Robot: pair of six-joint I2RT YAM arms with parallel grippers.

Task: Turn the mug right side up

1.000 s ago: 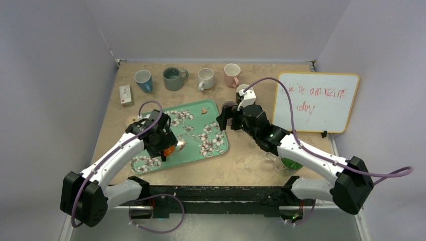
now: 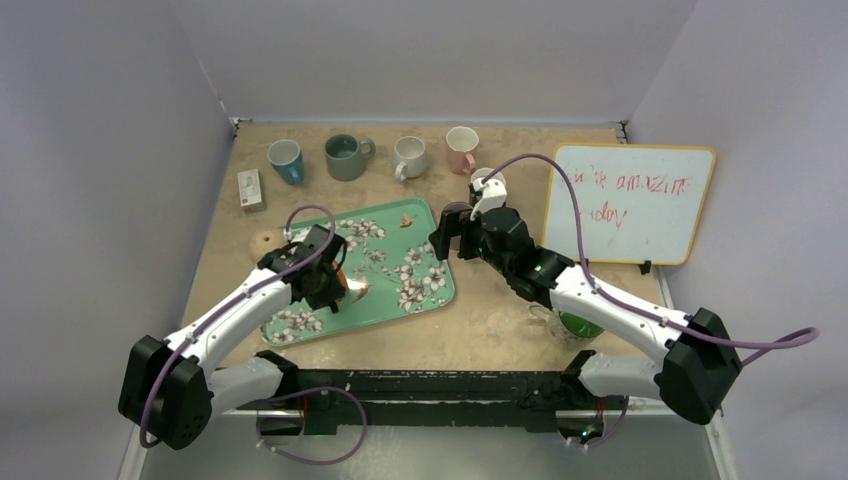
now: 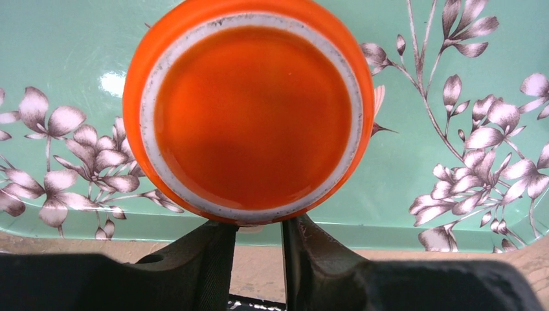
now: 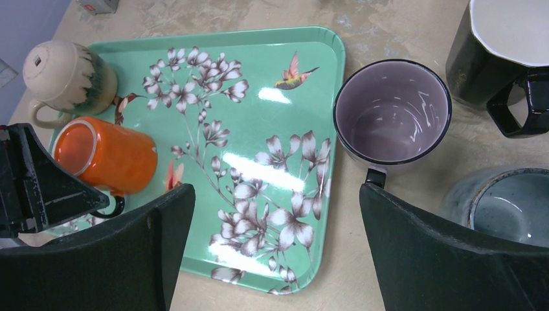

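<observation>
The orange mug (image 3: 256,120) is upside down over the flowered green tray (image 3: 414,19), its base with a pale ring facing up in the left wrist view. At the mug's near edge, my left gripper has its fingers apart by a narrow gap, with tray rim and table visible through it. A dark curved handle (image 4: 118,208) shows beside the left fingertips in the right wrist view; whether they touch it I cannot tell. Wide open and empty, my right gripper hovers over the tray's right side.
A dark-rimmed purple mug (image 4: 393,113) stands just right of the tray, with a black mug (image 4: 482,58) and a grey mug (image 4: 511,207) close by. The beige mug (image 4: 71,74) sits near the orange one. Several mugs line the back; a whiteboard (image 2: 640,240) lies at right.
Over the last second my left gripper has shifted slightly right and toward the near side, covering more of the orange mug from above. The right arm has stayed practically still.
</observation>
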